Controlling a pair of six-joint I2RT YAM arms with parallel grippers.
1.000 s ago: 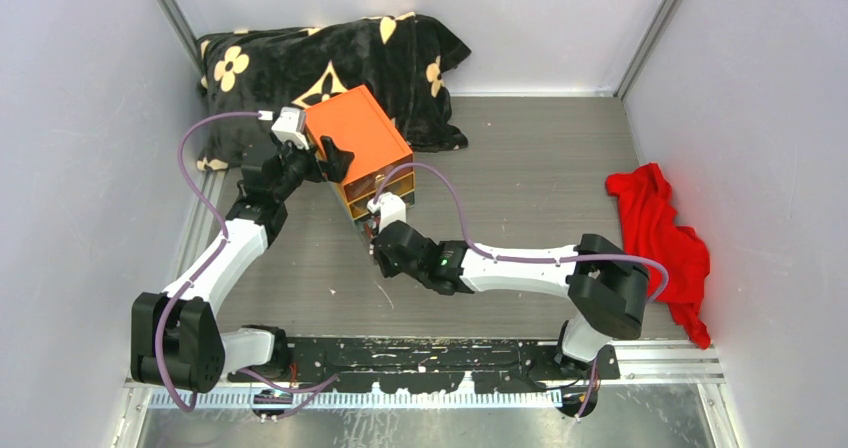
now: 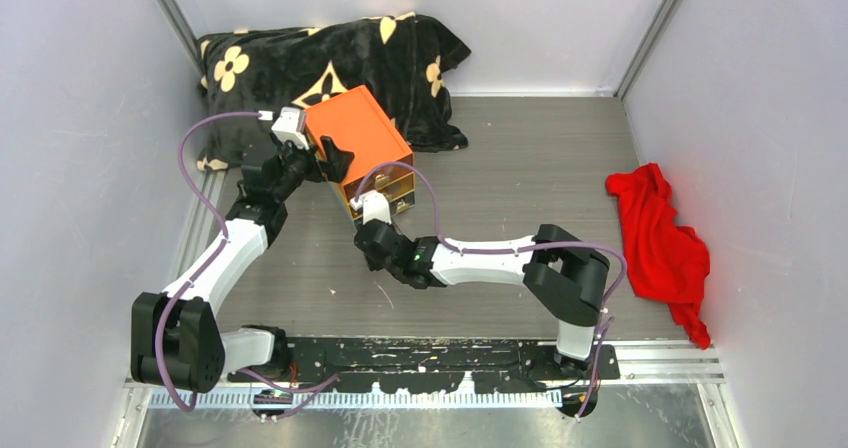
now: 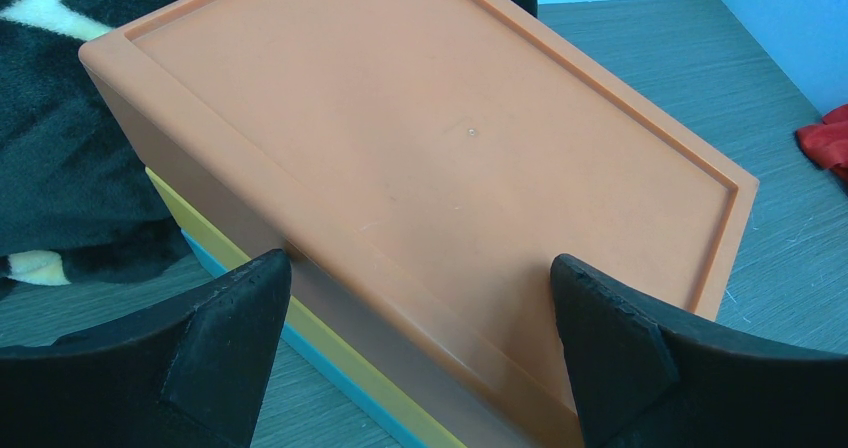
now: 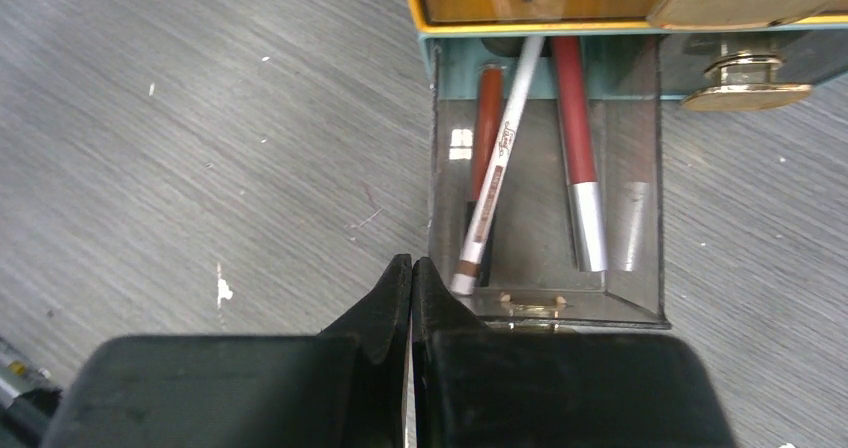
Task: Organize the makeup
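An orange-topped organizer (image 2: pixel 358 128) with yellow and blue tiers stands at back centre. My left gripper straddles its upper left edge, one finger on the top, shut on it as far as shows. My right gripper is shut, fingertips together at the front of a pulled-out clear drawer (image 4: pixel 530 228); whether anything is between them is hard to tell. The drawer holds a white pencil (image 4: pixel 492 178), a red-and-silver tube (image 4: pixel 575 118) and a red-brown pencil (image 4: pixel 486 118). Gold knobs (image 4: pixel 748 96) show on the other drawers.
A black patterned blanket (image 2: pixel 260 78) lies behind the organizer. A red cloth (image 2: pixel 655 238) lies at the right wall. The floor (image 2: pixel 520 168) to the organizer's right is clear.
My right gripper has moved left and slightly up in the top view, over the organizer's front. My left arm has not moved.
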